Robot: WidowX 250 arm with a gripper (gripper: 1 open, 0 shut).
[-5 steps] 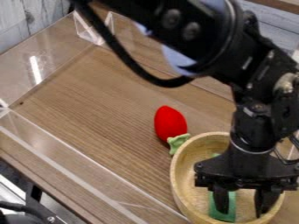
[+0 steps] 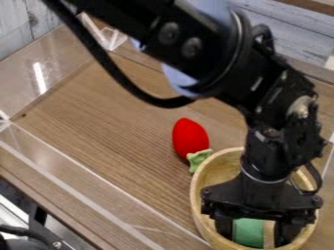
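A cream bowl (image 2: 205,177) sits at the lower right of the table, holding a green object (image 2: 248,231). My black gripper (image 2: 261,223) is down inside the bowl, over the green object, open; the fingertips are partly hidden by the gripper body and the bowl. A red object with a green top (image 2: 190,137), like a toy vegetable, lies just outside the bowl at its upper left.
The wooden table (image 2: 104,117) is clear across the left and middle. Clear strips or edges run along its left side, with a white slatted wall behind. A dark cable shows at the bottom left.
The gripper has shifted slightly left and down within the bowl, covering more of the bowl's front. The red object has not visibly moved.
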